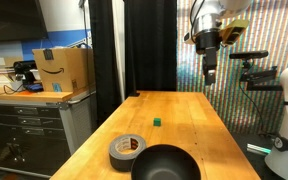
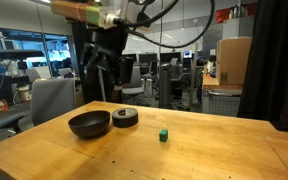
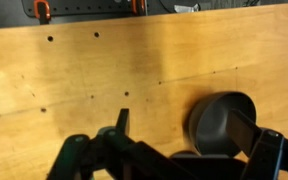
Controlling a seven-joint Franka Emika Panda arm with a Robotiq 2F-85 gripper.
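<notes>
High above the table, my gripper [image 1: 210,80] hangs open and empty, clear of every object. In the wrist view its dark fingers [image 3: 122,123] stand wide apart over the wood. A black bowl [image 1: 166,163] sits at the near end of the table in exterior view 1; the wrist view has the bowl [image 3: 222,118] at lower right, partly covered by the gripper. Touching or close beside it is a roll of grey tape [image 1: 126,152], lying flat. Alone near the middle stands a small green cube [image 2: 163,135], which does not show in the wrist view.
Much of the wooden table [image 1: 174,105] is bare, especially beyond the cube. Black curtains [image 1: 150,45] hang behind it. A cardboard box [image 1: 62,69] rests on a dark drawer cabinet [image 1: 29,130] to the left, off the table.
</notes>
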